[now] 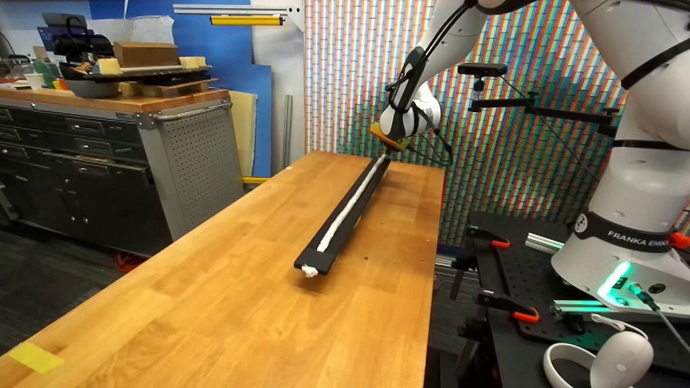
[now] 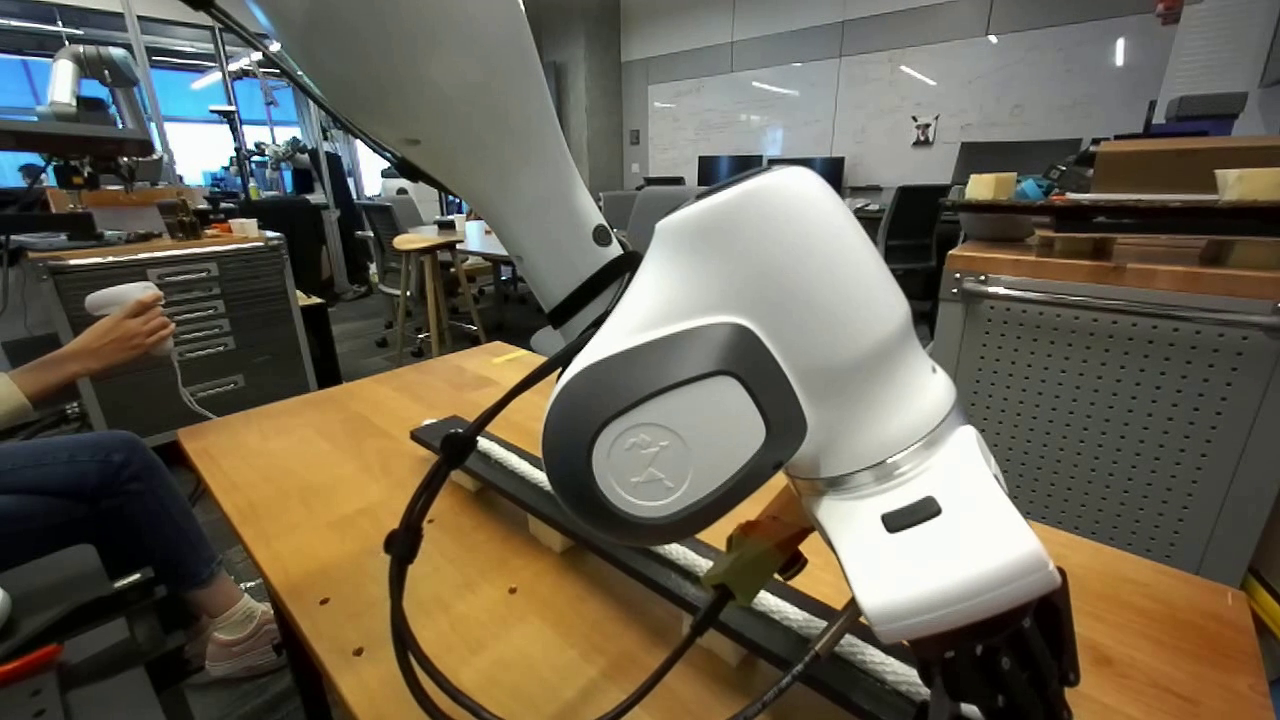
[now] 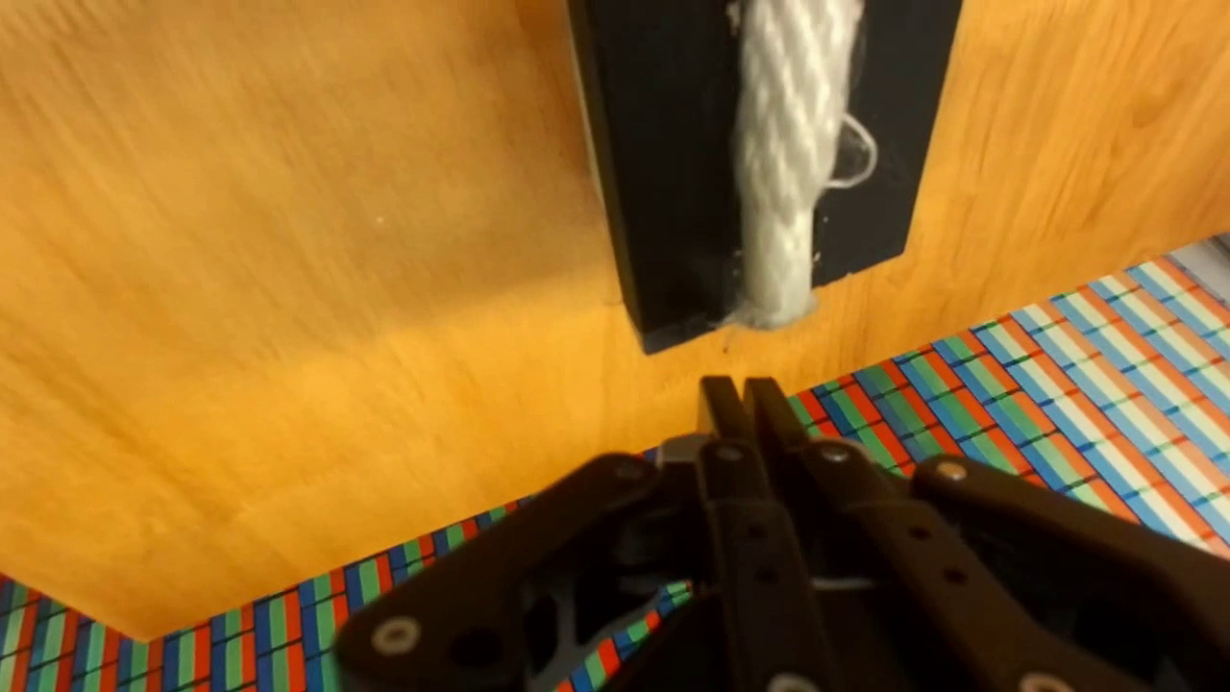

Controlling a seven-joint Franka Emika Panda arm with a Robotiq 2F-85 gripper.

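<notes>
A white rope (image 1: 349, 206) lies lengthwise along a long black board (image 1: 315, 258) on the wooden table. At the board's near end in exterior view 1, a short tuft of rope pokes out below the edge. In the wrist view the rope's far end (image 3: 774, 248) reaches slightly past the end of the black board (image 3: 675, 231), with a loose thread looping off its side. My gripper is shut, its fingertips together just beyond the rope's end, with nothing showing between them. The fingertips are hidden in exterior view 2.
Small blocks (image 2: 549, 532) raise the board off the table (image 1: 246, 284), which is otherwise mostly bare. Past the table's far edge stands a colourful striped wall (image 1: 362, 77). A cable (image 2: 414, 540) hangs in a loop from the arm.
</notes>
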